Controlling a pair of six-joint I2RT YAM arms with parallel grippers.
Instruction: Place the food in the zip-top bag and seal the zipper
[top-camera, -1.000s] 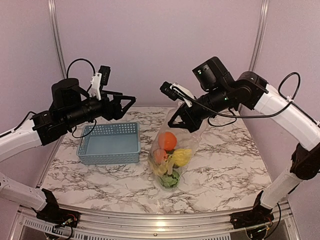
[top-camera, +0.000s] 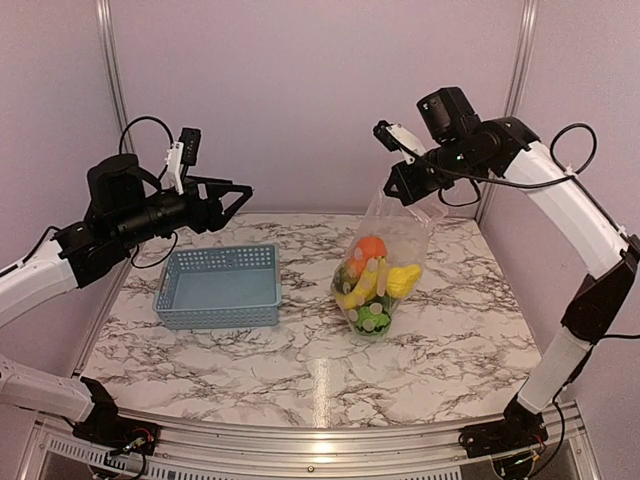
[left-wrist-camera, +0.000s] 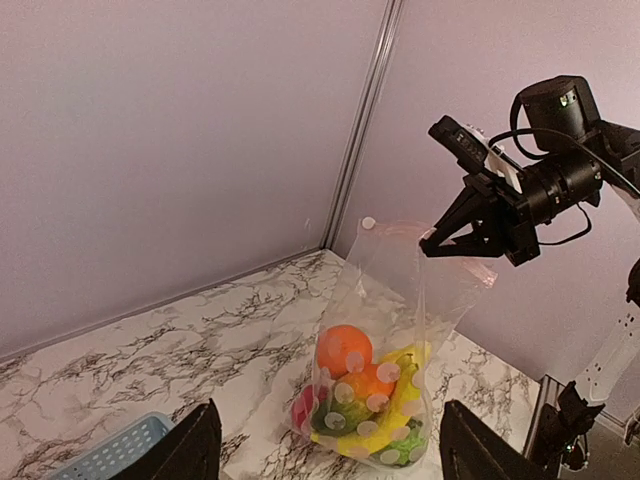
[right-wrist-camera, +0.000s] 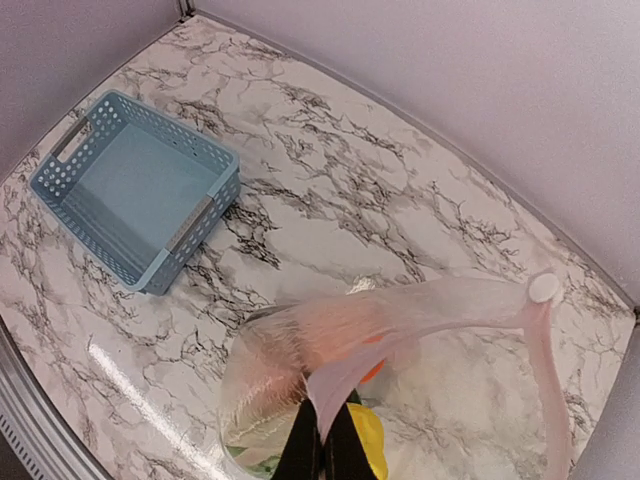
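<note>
The clear zip top bag (top-camera: 398, 230) hangs by its pinkish upper rim from my right gripper (top-camera: 395, 190), which is shut on that rim. The rim runs between the closed fingertips in the right wrist view. Inside the bag are an orange ball-like food (left-wrist-camera: 343, 350), yellow pieces (top-camera: 404, 280) and a green piece (top-camera: 373, 319) at the bottom. A round white zipper slider (right-wrist-camera: 543, 287) sits at one end of the rim, and the mouth gapes. My left gripper is open and empty, up above the basket and well left of the bag.
An empty blue basket (top-camera: 220, 318) stands on the left of the marble table. Table in front of and to the right of the bag is bare. Pale walls close in the back and sides.
My right gripper has carried the bag to the right and back, turning it. The left gripper is now drawn back slightly left, still open.
</note>
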